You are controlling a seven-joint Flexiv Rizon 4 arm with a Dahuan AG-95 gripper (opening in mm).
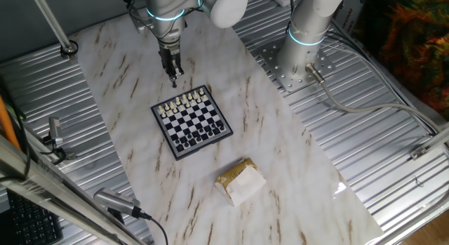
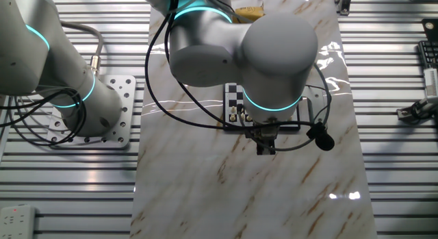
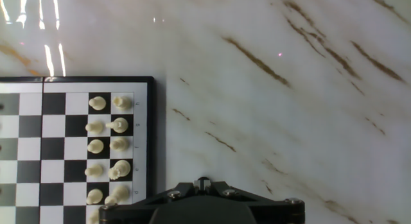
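Observation:
A chessboard (image 1: pixel 191 122) lies open on the marble table, with white pieces (image 1: pixel 182 102) along its far side and black pieces (image 1: pixel 199 137) along its near side. My gripper (image 1: pixel 174 82) hangs pointing down just beyond the white side, above bare marble. In the wrist view the black fingers of the gripper come together at the bottom edge, right of the white pieces (image 3: pixel 119 125). The fingers look shut. A small dark tip shows below them in exterior view 1; whether it is a held piece is unclear. The arm hides much of the board in exterior view 2.
A gold and white packet (image 1: pixel 240 182) lies on the near side of the board. Beside the table stands the arm's base (image 1: pixel 298 66). A camera on a stand (image 1: pixel 118 201) sits at the near left edge. The marble around the board is otherwise clear.

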